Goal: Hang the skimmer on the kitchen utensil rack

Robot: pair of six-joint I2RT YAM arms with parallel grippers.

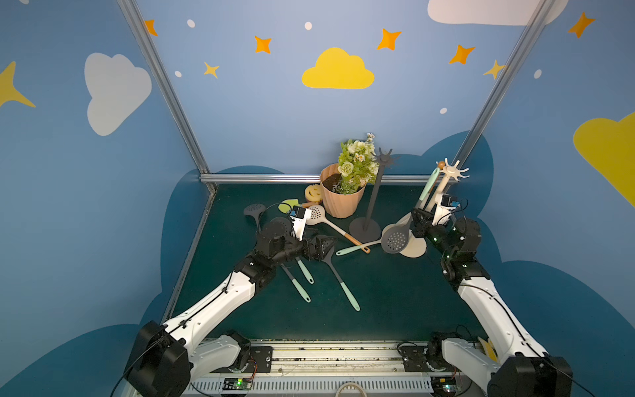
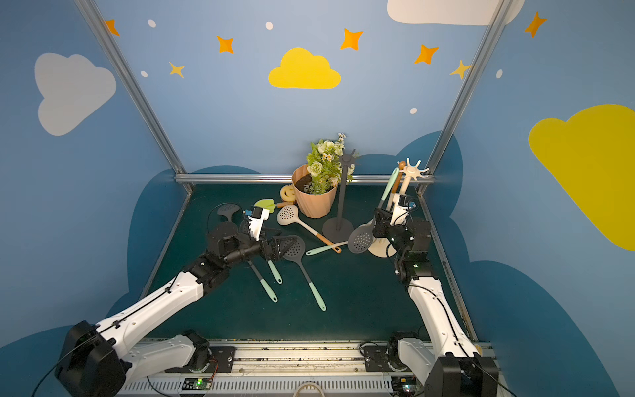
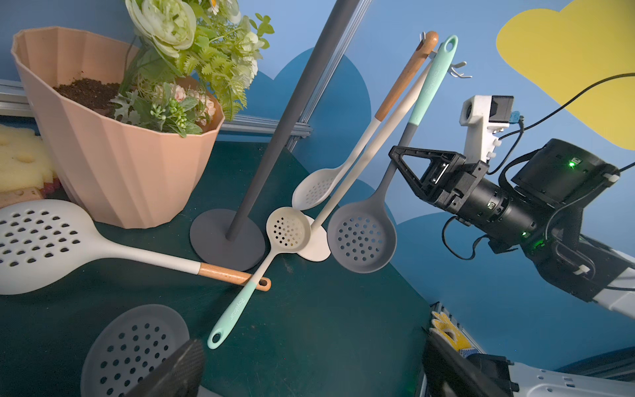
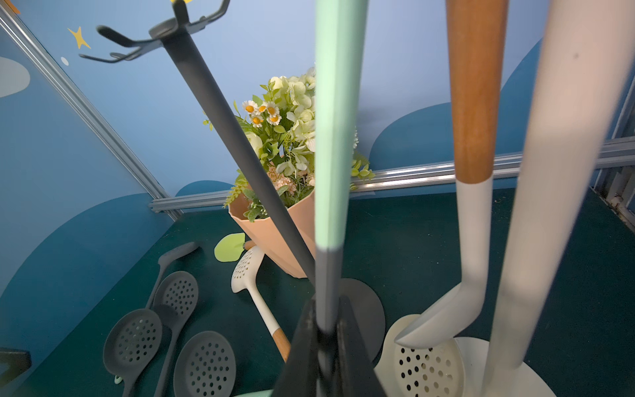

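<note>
A grey skimmer [image 3: 362,235] with a mint handle stands upright, bowl down, beside the cream utensil rack [image 1: 439,195]. My right gripper is shut on its thin grey neck, just below the mint handle [image 4: 338,119]. The handle's top, with its hole, is close to the rack's hooks [image 3: 457,69] in the left wrist view; whether a hook passes through the hole I cannot tell. A white spoon with a wooden handle [image 3: 403,79] hangs on the same rack. Over the table's middle, my left gripper [image 1: 326,248] is open and empty.
A dark grey rack [image 1: 373,198] stands bare beside the flower pot [image 1: 340,201]. A cream skimmer [image 3: 289,230] with a mint handle lies by the cream rack. Several grey utensils lie around the left gripper, including a skimmer [image 2: 291,248]. The front right of the table is clear.
</note>
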